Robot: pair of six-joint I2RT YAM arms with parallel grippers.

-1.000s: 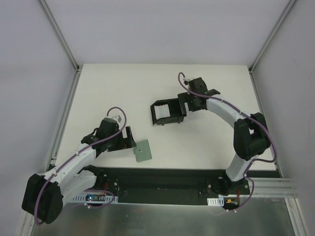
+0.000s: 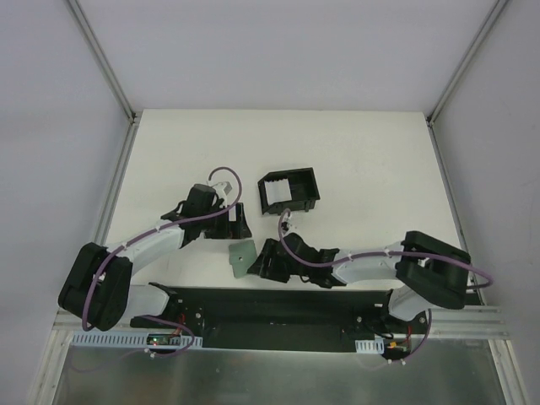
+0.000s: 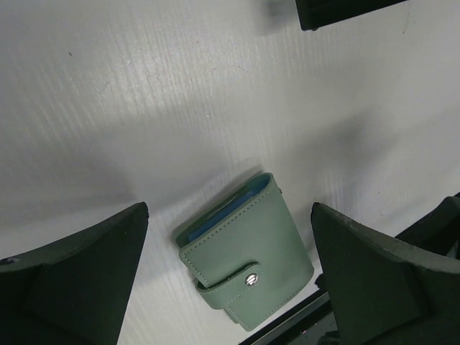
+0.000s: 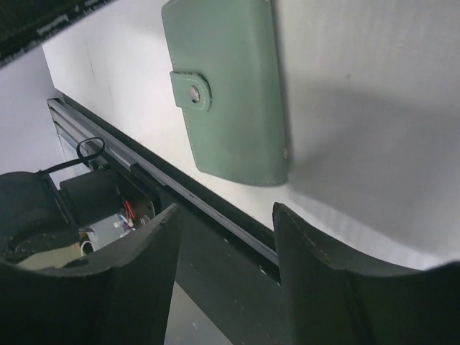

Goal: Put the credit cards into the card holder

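The green card holder (image 2: 240,253) lies on the white table near its front edge, its snap strap (image 3: 246,280) folded over one face. In the left wrist view something blue (image 3: 228,213) shows inside its mouth; whether that is a card or lining I cannot tell. Just beyond the holder, my left gripper (image 2: 240,221) hangs with its fingers apart and nothing between them. My right gripper is also open and empty, close to the holder's (image 4: 233,93) right and lower end. No loose card can be clearly made out.
A black open box (image 2: 301,184) with a white item (image 2: 277,191) inside stands at the back middle. The dark front rail (image 2: 270,302) runs right below the holder. Table surface at the back and right is otherwise free. Both grippers are close together.
My right gripper has come from beside the black box down to the holder's right side, lately moving left. My left gripper has shifted a little right and away from the front edge. The holder looks unmoved.
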